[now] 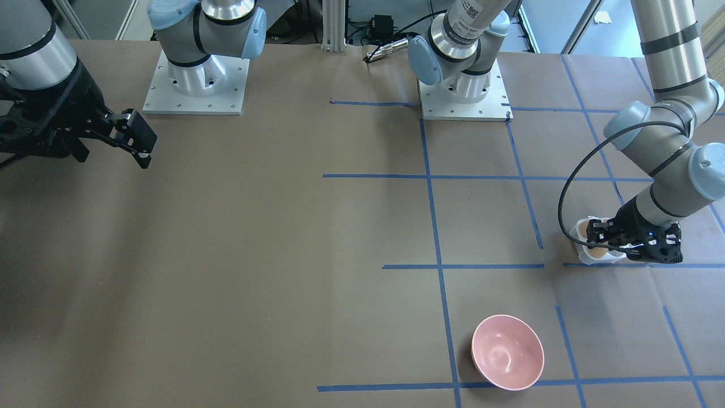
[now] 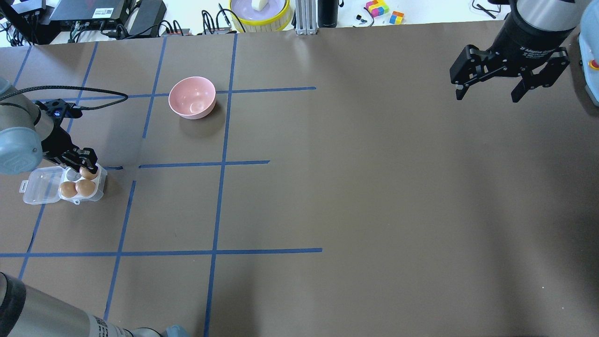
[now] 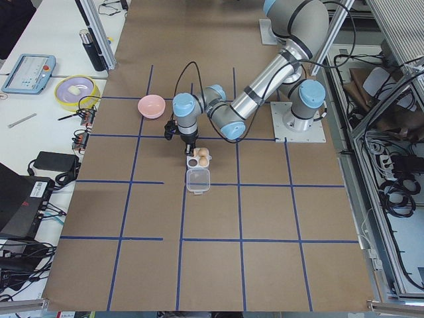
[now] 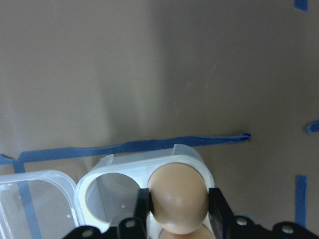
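Observation:
A white plastic egg carton (image 2: 98, 191) with an open clear lid (image 3: 198, 181) lies on the table, holding brown eggs (image 2: 84, 187); one of its cups is empty. My gripper is over the carton, its black fingers pressed against both sides of one egg (image 4: 177, 191), shut on it. In the front view the arm and gripper partly hide the carton. A pink bowl (image 1: 507, 351) stands apart from the carton, empty.
A second arm with a black gripper (image 2: 508, 70) hangs at the other side of the table. The two arms' own white bases (image 1: 465, 102) stand along one edge. The middle of the table (image 2: 393, 196) is bare, marked partly with blue tape.

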